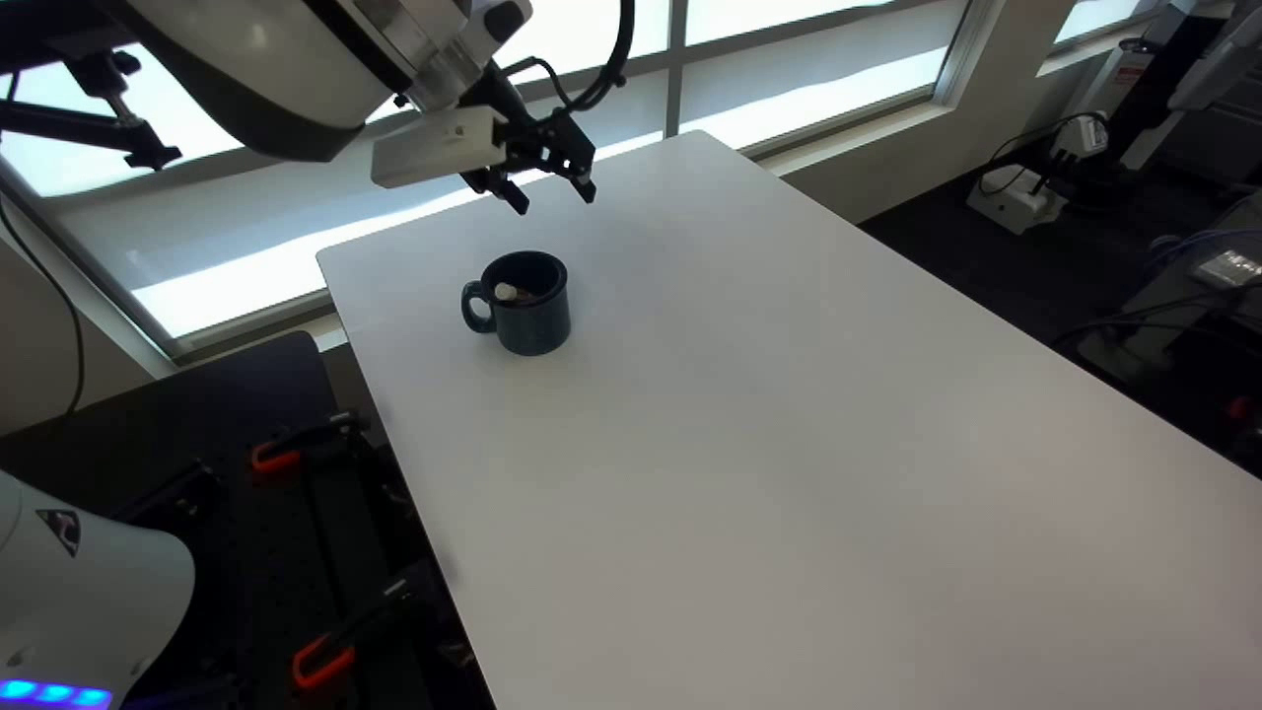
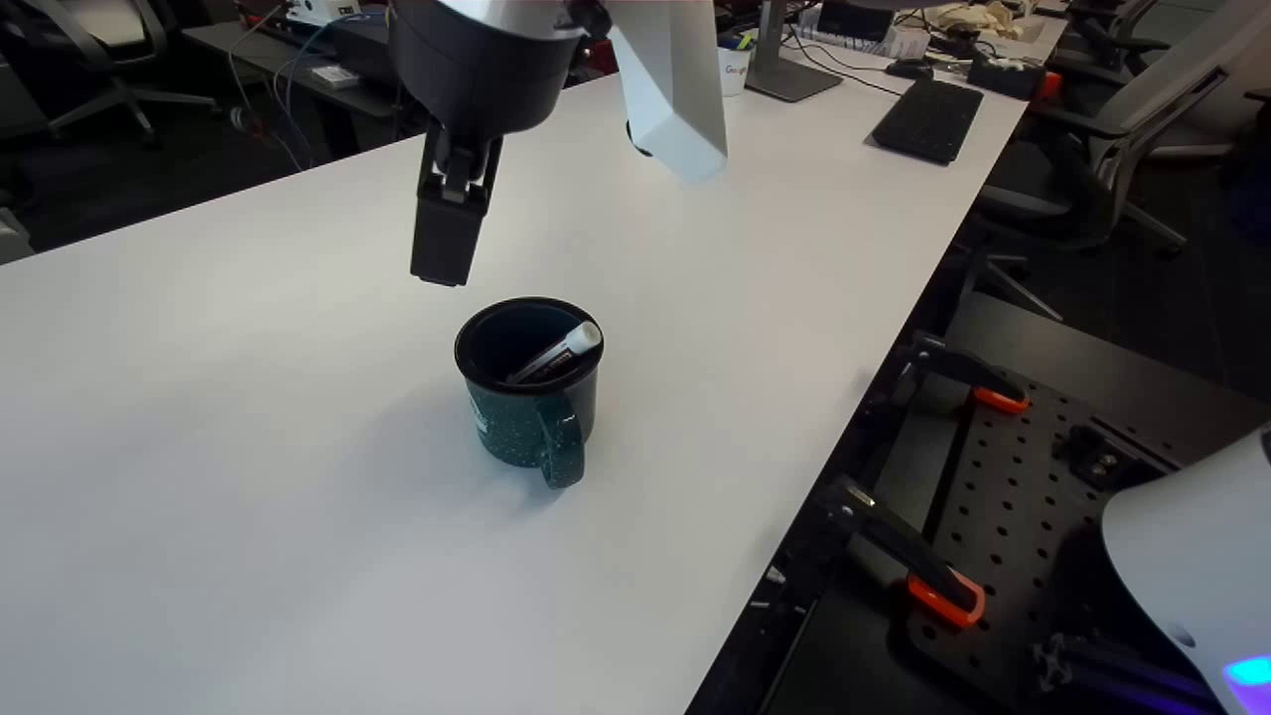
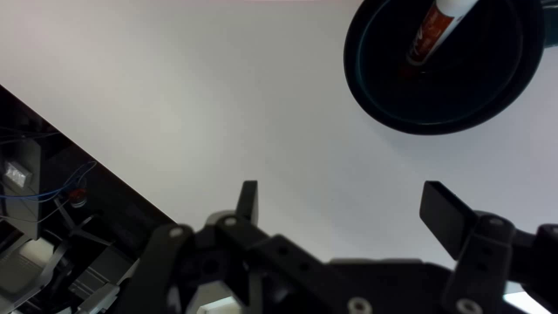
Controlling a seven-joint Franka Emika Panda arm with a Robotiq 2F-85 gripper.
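A dark green-blue mug point(image 1: 534, 321) stands upright on the white table, its handle toward the table's left edge in exterior view 1. Inside it leans a marker point(image 2: 557, 354) with a white end; the wrist view shows a red label on the marker point(image 3: 432, 32). My gripper point(image 1: 556, 203) hangs above the table on the window side of the mug, apart from it. Its two fingers are spread wide in the wrist view, and only bare table shows between them, so the gripper is open and empty. The mug point(image 3: 444, 117) is partly cut off at the top right there.
Most of the white table point(image 1: 828, 473) is clear. Windows point(image 1: 816, 71) border its far end. Clamps with orange parts point(image 2: 949, 600) sit on the dark robot mount beside the table. A keyboard point(image 2: 929, 119) and monitor stand point(image 2: 792, 77) are farther off.
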